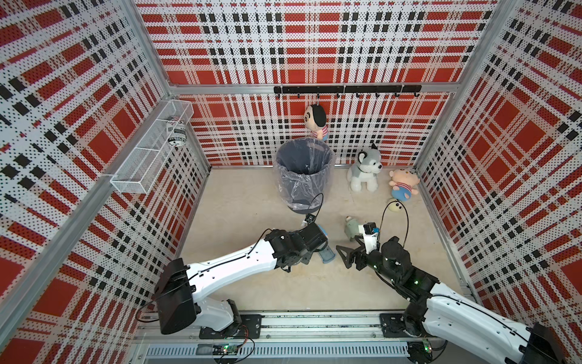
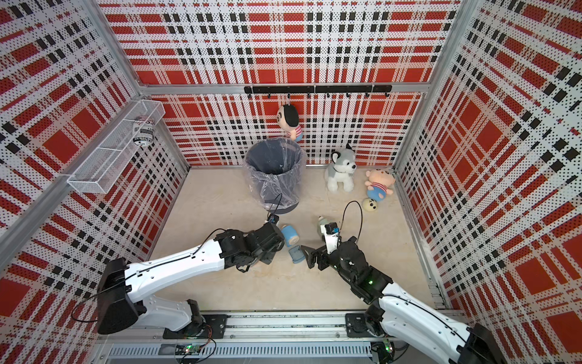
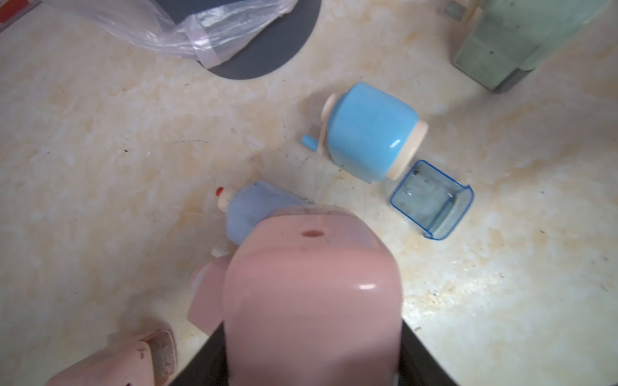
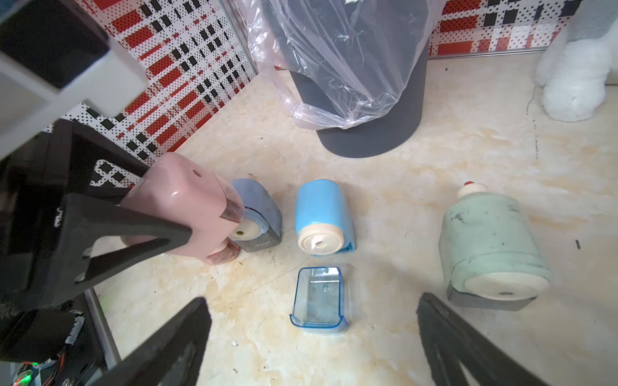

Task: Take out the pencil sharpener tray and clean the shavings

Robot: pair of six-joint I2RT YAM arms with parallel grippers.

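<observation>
My left gripper is shut on a pink sharpener (image 3: pixel 315 276), which fills the near part of the left wrist view; in the right wrist view its black fingers (image 4: pixel 151 226) grip that body. A clear blue-rimmed tray (image 4: pixel 318 297) lies alone on the table, out of any sharpener, with a few dark specks showing in it (image 3: pixel 426 198). Just behind it lies the bright blue sharpener (image 4: pixel 322 212). My right gripper stands open with the tray in view between its fingertips, apart from it as far as I can tell.
A lined grey bin (image 4: pixel 373 122) stands behind. A grey-blue sharpener (image 4: pixel 257 202) lies left of the tray, a green one (image 4: pixel 492 241) to the right. More pink pieces (image 3: pixel 122 363) lie at left. Plush toys (image 1: pixel 363 170) sit at the back right.
</observation>
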